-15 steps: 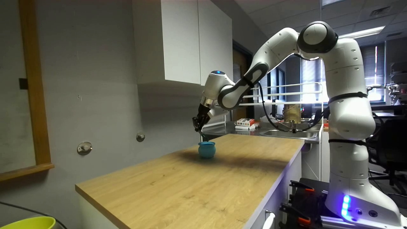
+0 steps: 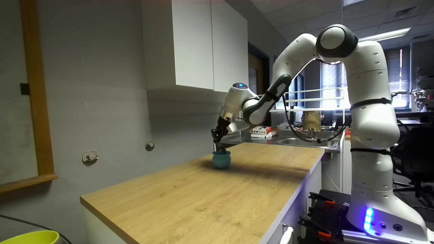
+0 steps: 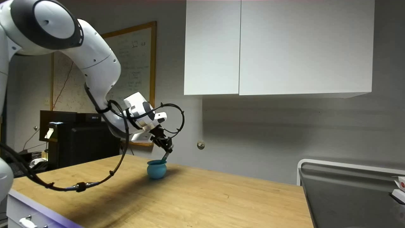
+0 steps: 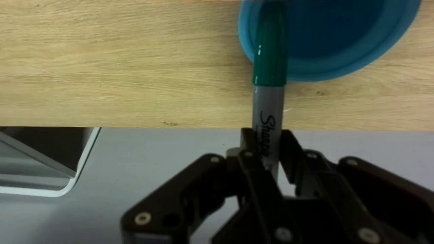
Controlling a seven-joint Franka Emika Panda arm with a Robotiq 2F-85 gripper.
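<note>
A green-capped grey Sharpie marker (image 4: pixel 270 59) is clamped between the fingers of my gripper. Its capped end reaches over the rim of a round blue pot (image 4: pixel 317 72) in the wrist view; how deep the tip sits inside is hard to judge. On the wooden counter the pot (image 3: pixel 156 171) stands upright, near the wall side. Exterior view 2 has the gripper (image 3: pixel 168 148) just above the pot with the marker slanting down to its opening. In exterior view 1 the gripper (image 2: pixel 221 147) is dark against the pot (image 2: pixel 221 160), and the marker is hard to make out.
White wall cabinets (image 2: pixel 193 44) hang above the counter's back edge. The wooden counter (image 2: pixel 191 195) is otherwise bare. Beyond its far end lie a metal sink (image 2: pixel 303 142) and small boxes (image 2: pixel 261 130). Black cables loop from the arm over the counter in exterior view 2.
My arm's wrist has come lower and a little to the right in exterior view 1, bringing the gripper closer to the pot. The pot has shifted very slightly to the right.
</note>
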